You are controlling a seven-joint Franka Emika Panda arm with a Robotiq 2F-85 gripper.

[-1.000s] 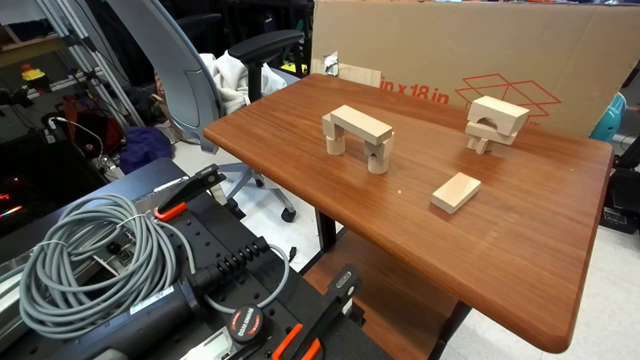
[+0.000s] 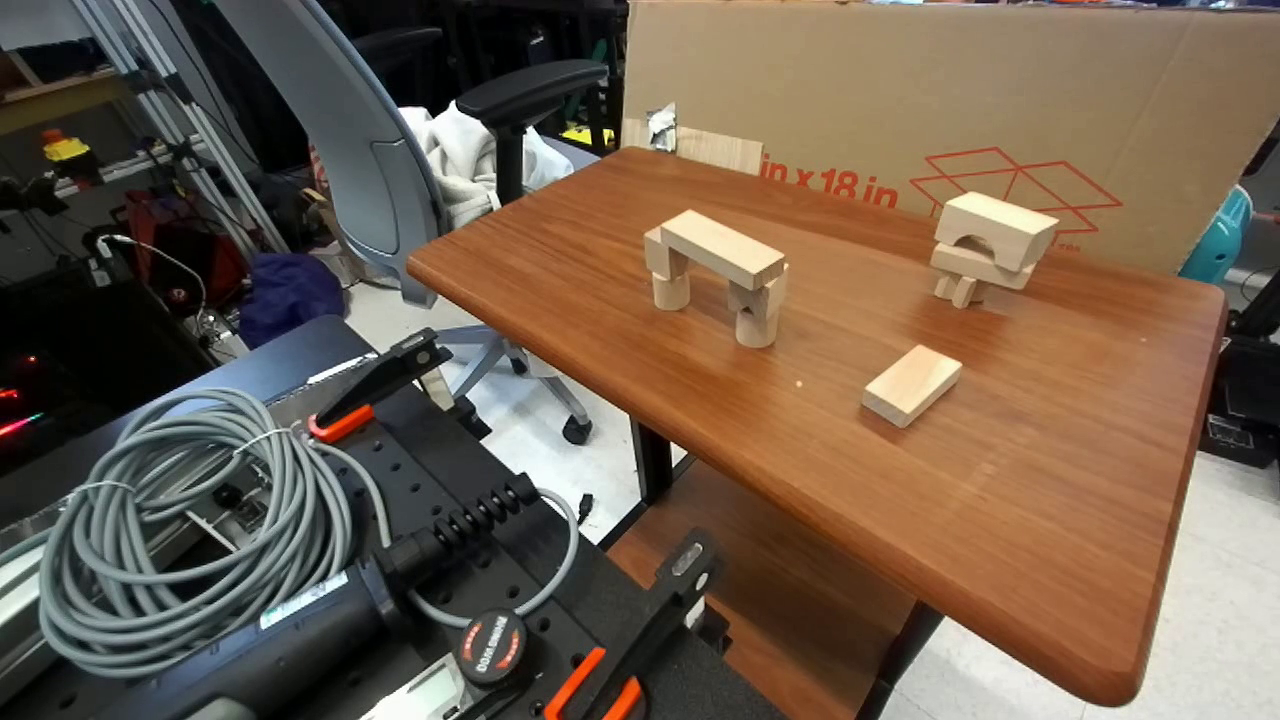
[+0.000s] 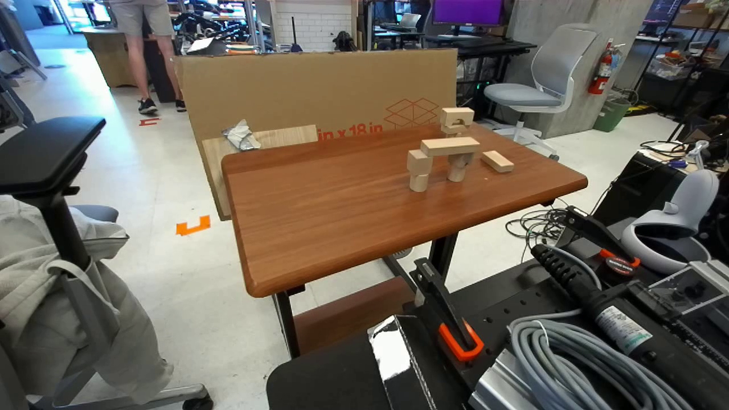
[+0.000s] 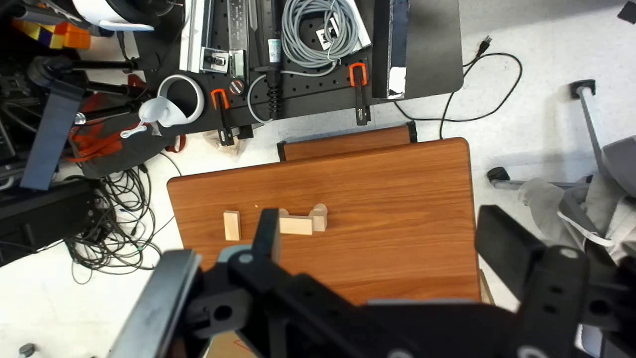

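High above the table, my gripper stands wide open in the wrist view, with tabletop and the block bridge seen between its fingers. Neither exterior view includes it. A long wooden plank block [image 2: 722,248] bridges two short stacks, each with a cylinder [image 2: 756,326] at its foot. One flat rectangular block [image 2: 912,385] lies alone near the bridge; from above, this loose block [image 4: 232,225] is left of the bridge's plank [image 4: 296,224]. Farther back is another stack, topped by an arch block [image 2: 996,230] over smaller pieces. That stack is hidden behind my gripper in the wrist view.
The brown table [image 3: 328,205] is bare over much of its surface. A large cardboard sheet [image 3: 321,89] stands along its far edge. Opposite is a black bench with coiled grey cable [image 2: 198,528] and clamps. An office chair [image 2: 360,132] stands beside the table.
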